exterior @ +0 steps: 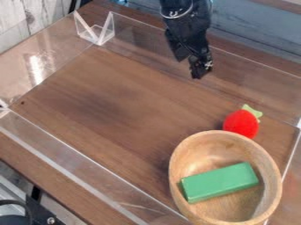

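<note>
The black robot gripper (pixel 198 63) hangs over the back of the wooden table, upper centre, well away from the objects; its fingers are too small and dark to tell whether open or shut. A red strawberry-like toy (pixel 241 125) with a green top lies at the right. Below it a wooden bowl (pixel 189 155) holds a green rectangular block (pixel 220 181).
Clear acrylic barriers run round the wooden table (pixel 106 114), with a clear bracket (pixel 95 26) at the back left. The left and middle of the table are bare. A blue-grey wall stands behind.
</note>
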